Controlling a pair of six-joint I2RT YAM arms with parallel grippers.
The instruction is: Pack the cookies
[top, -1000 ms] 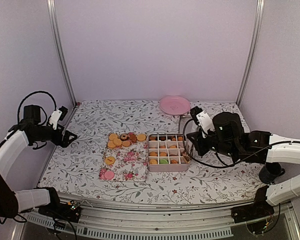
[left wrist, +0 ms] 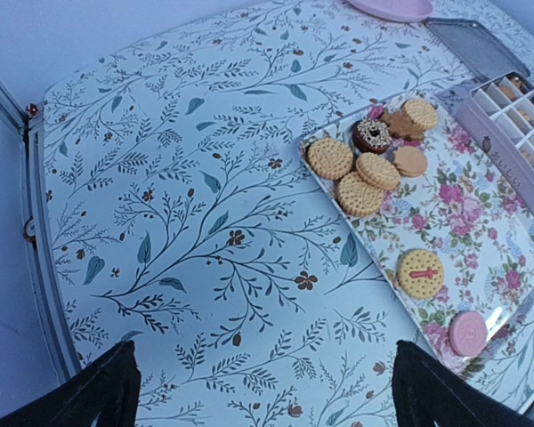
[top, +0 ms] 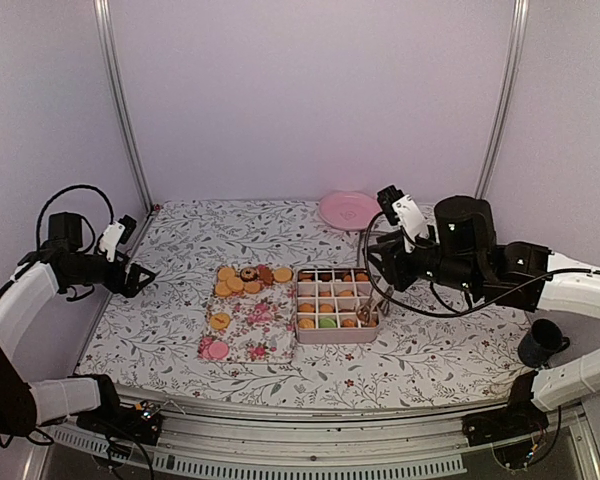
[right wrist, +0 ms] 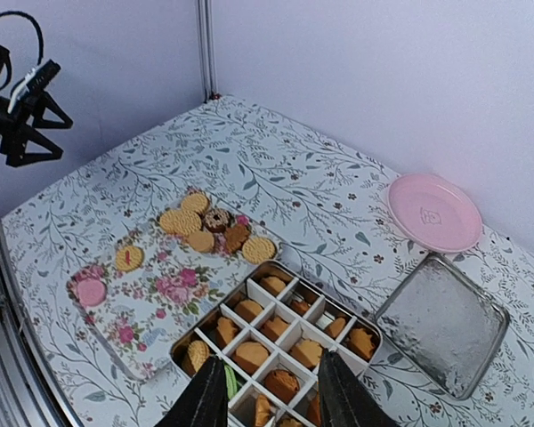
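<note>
A floral tray [left wrist: 445, 222] holds cookies, among them a chocolate donut-like one [left wrist: 371, 134], biscuits [left wrist: 330, 157] and a pink disc [left wrist: 468, 333]. A divided box [top: 335, 336] beside it has cookies in many compartments; in the right wrist view my right gripper is open above it, with nothing seen held. My left gripper [top: 136, 279] is open at the table's left side, away from the tray.
A pink plate [top: 349, 210] lies at the back, near an empty metal tray [right wrist: 440, 320]. The left and front table areas are clear. A black cup [top: 540, 342] is at the right.
My right arm has risen, with its gripper higher over the box's right side. The left arm is still.
</note>
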